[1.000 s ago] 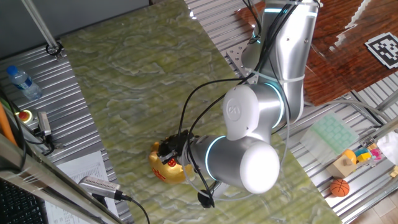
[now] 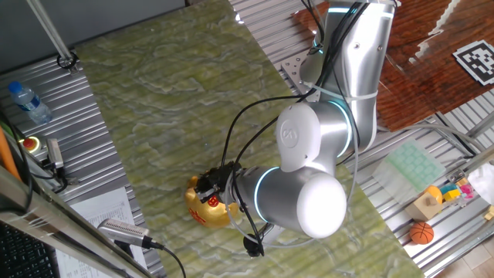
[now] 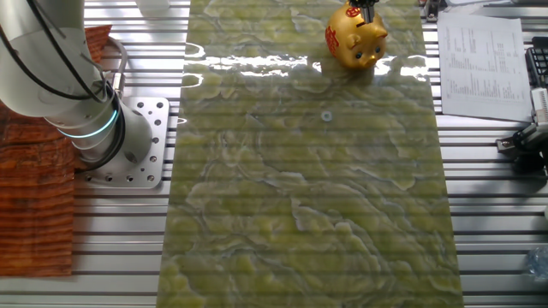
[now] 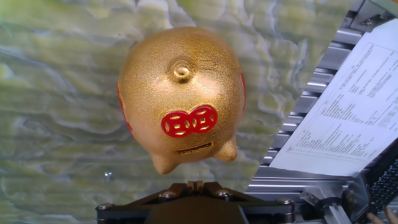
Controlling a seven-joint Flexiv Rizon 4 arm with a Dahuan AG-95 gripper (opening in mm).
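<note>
A golden piggy bank [image 4: 180, 81] with red markings stands on the green marbled table. Its coin slot [image 4: 194, 148] faces up in the wrist view, just below a red double-coin emblem. My gripper is at the bottom edge of that view, its fingers together; whether anything thin is between them cannot be made out. In exterior view 2 the gripper [image 3: 367, 17] points down over the top of the piggy bank [image 3: 355, 44]; contact cannot be judged. From exterior view 1, the gripper partly covers the golden body [image 2: 202, 210].
A small round piece [image 3: 326, 116] lies on the table. Beyond the right edge are a printed sheet [image 3: 484, 64] and a keyboard. The wide green tabletop [image 3: 300, 214] is otherwise clear. A bin with toys [image 2: 409, 170] stands off the table.
The arm has shifted very slightly over the last second, with the gripper staying over the piggy bank. The piggy bank has not visibly moved.
</note>
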